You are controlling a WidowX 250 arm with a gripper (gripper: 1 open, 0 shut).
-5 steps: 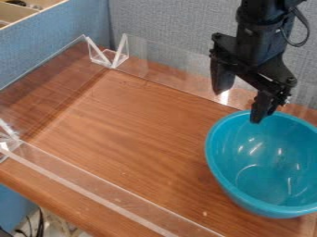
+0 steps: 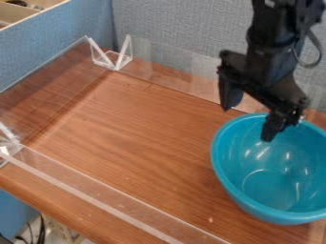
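My black gripper [image 2: 250, 111] hangs at the upper right of the camera view, over the back rim of a large turquoise bowl [image 2: 269, 179], its two fingers spread open. I see nothing between them. The bowl sits on the wooden table at the right and looks empty.
The wooden floor [image 2: 128, 133] left of the bowl is bare, edged by clear plastic strips and white corner brackets [image 2: 112, 57]. A blue padded wall stands at the left with a wooden box [image 2: 15, 11] beyond it; a grey wall is behind. Cables lie below the table's front left.
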